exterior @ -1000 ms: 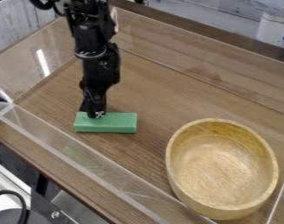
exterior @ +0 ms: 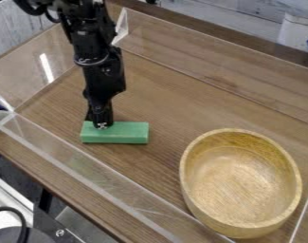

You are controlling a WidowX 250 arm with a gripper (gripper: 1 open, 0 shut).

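The black robot arm reaches down from the upper left to my gripper (exterior: 100, 121), whose tip is at the top edge of a green rectangular block (exterior: 118, 133) lying flat on the wooden table. The gripper looks shut and rests on or just against the block's left part; whether anything is between the fingers cannot be made out.
A large tan round bowl (exterior: 240, 171) stands at the lower right, apart from the block. The wooden table (exterior: 207, 85) is bare above and right of the block. Clear strips run along the left side, and a white object sits at the top right corner.
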